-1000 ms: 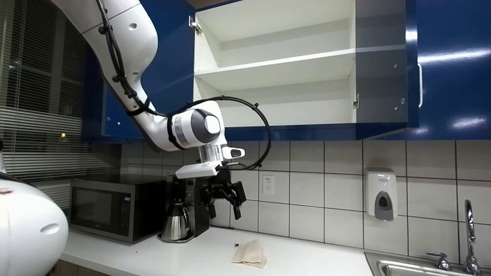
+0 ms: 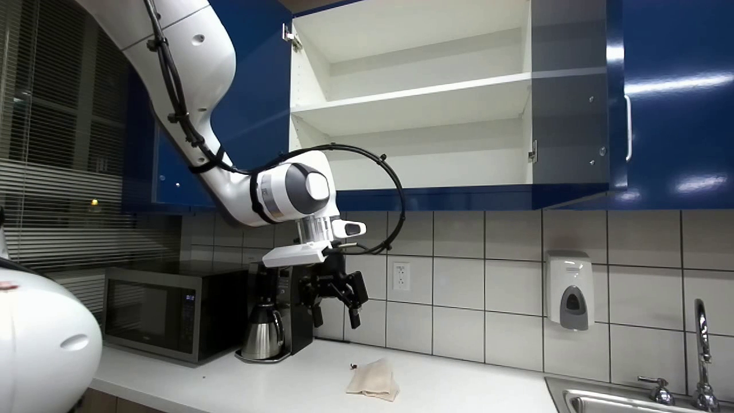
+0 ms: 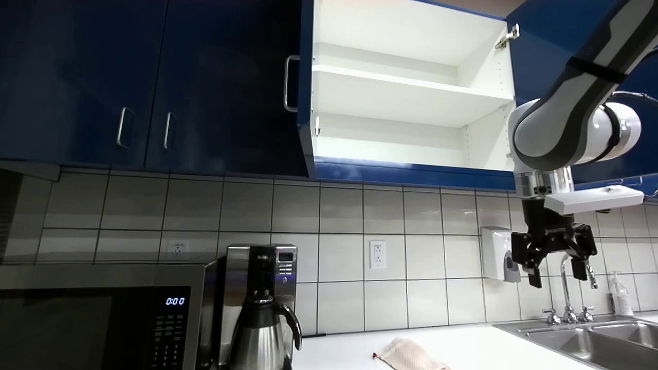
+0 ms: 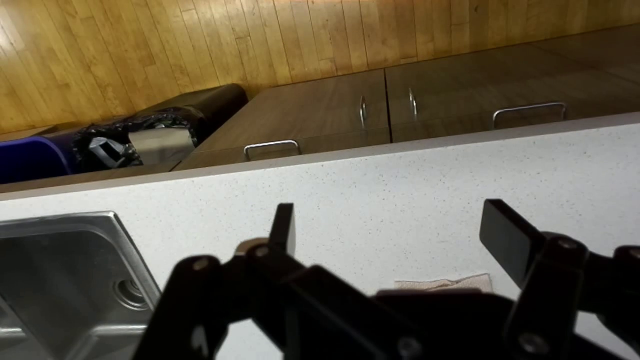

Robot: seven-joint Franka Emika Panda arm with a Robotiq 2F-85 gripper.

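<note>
A beige cloth [image 2: 374, 379] lies folded and rumpled on the white counter, with a small dark bit at one corner. Its edge [image 4: 447, 283] shows in the wrist view, partly hidden behind the gripper's black body. My gripper [image 2: 336, 318] hangs in the air above the counter, pointing down and well clear of the cloth. In the wrist view its two fingers, one of them the right finger [image 4: 507, 240], stand wide apart with bare counter and the cloth's edge visible between them. From the second exterior view the open gripper [image 3: 557, 278] shows the same empty gap.
An empty white cabinet [image 2: 413, 93] stands with its doors open above the counter. A coffee maker with a steel carafe [image 2: 264, 334] and a microwave [image 2: 155, 313] are at the left. The sink [image 4: 72, 264] is at the right, and a soap dispenser [image 2: 569, 289] hangs on the tiles.
</note>
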